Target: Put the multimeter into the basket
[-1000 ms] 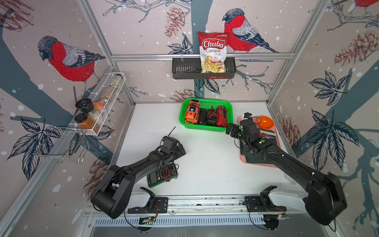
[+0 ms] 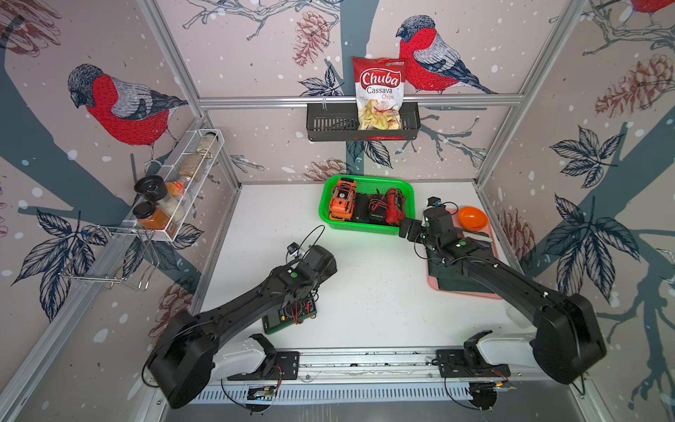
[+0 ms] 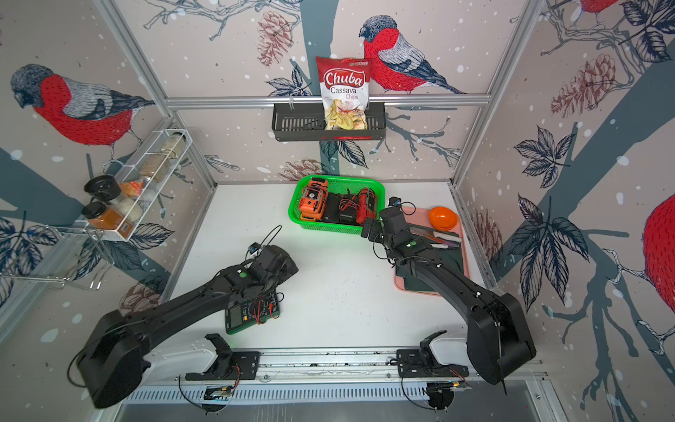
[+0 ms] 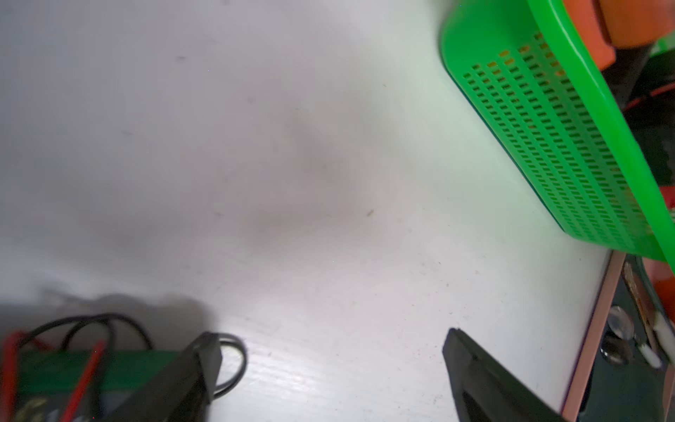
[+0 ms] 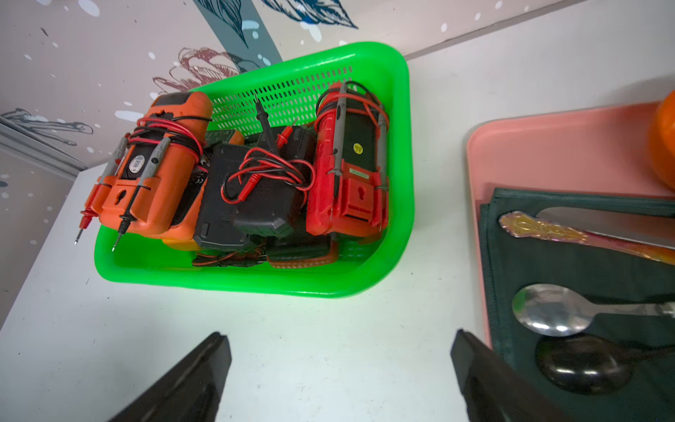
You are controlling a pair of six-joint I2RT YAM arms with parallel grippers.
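Observation:
A dark multimeter with a green edge (image 2: 289,314) lies at the front left of the table, red and black leads bundled on it; the left arm covers part of it in the top left view. My left gripper is open with nothing between its fingers, and a corner of the multimeter (image 4: 105,370) shows behind its left finger. The green basket (image 2: 365,230) at the back holds several orange, red and black meters. Just to the basket's front right, my right gripper hangs open and empty, with the basket (image 5: 330,285) ahead of it.
A pink tray (image 5: 478,246) with a dark green cloth, cutlery and an orange bowl (image 2: 471,218) sits at the right, under the right arm. Bare white table (image 2: 372,295) spreads between the arms. A wire rack (image 2: 172,204) hangs on the left wall.
The right gripper has shifted slightly. The multimeter looks unmoved.

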